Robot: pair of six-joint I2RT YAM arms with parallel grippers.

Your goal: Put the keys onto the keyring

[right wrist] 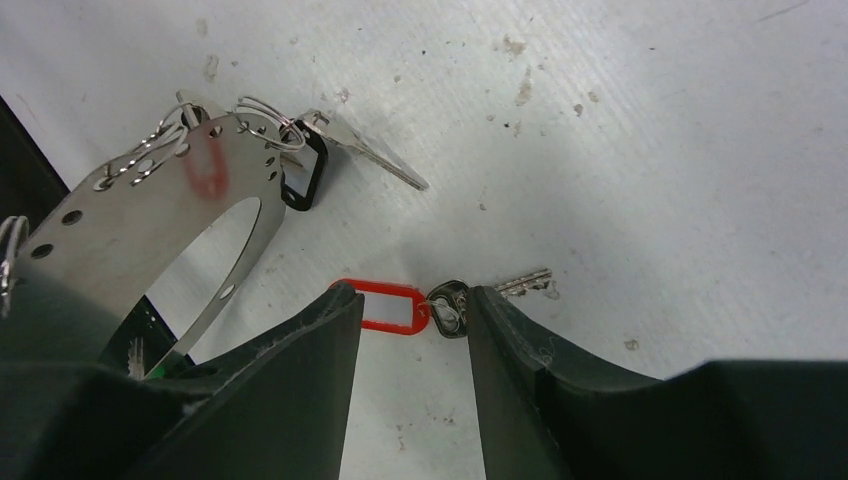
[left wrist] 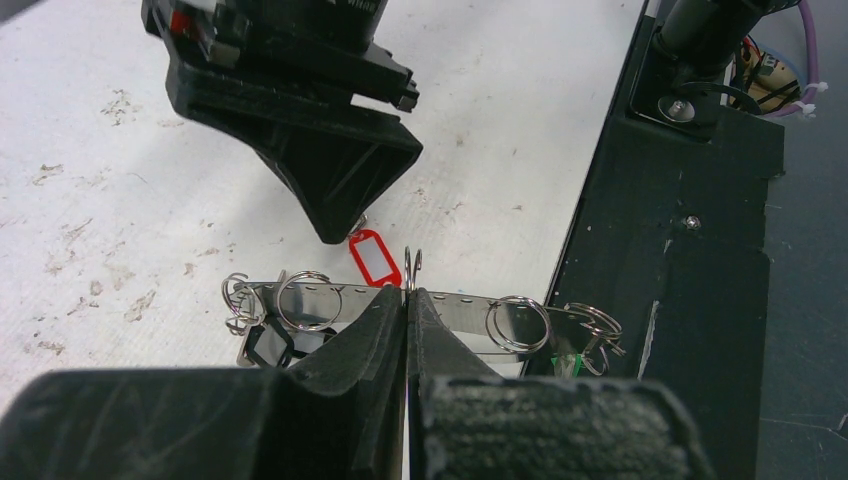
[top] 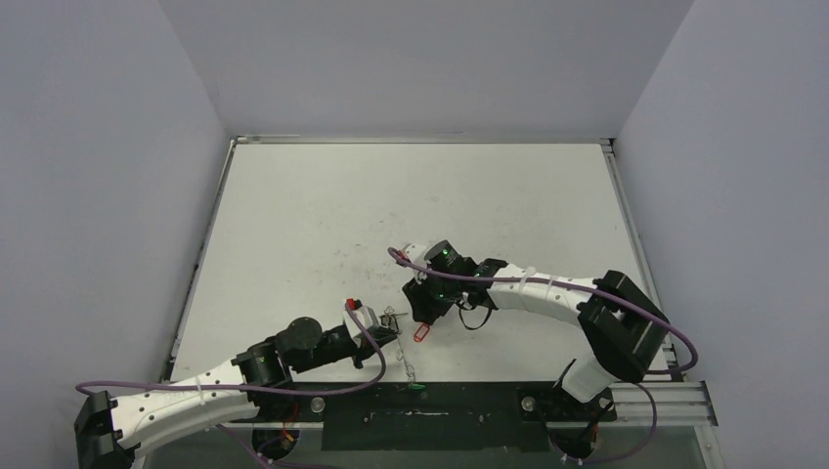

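The keyring is a curved metal strip (left wrist: 470,310) with small wire rings along it. In the left wrist view my left gripper is shut at its middle, one ring standing up right at the fingertips. On the white table lies a key (right wrist: 520,284) with a dark head and a red tag (right wrist: 392,308). My right gripper stands open over them; the dark head shows near one fingertip, with no grip on it. A second key (right wrist: 375,162) and a black tag (right wrist: 304,178) are at the strip's far end.
A green piece (top: 416,386) shows at the strip's near end, by the table's front edge and a dark panel (top: 430,420). The white table (top: 420,195) behind both arms is clear. Both grippers are close together.
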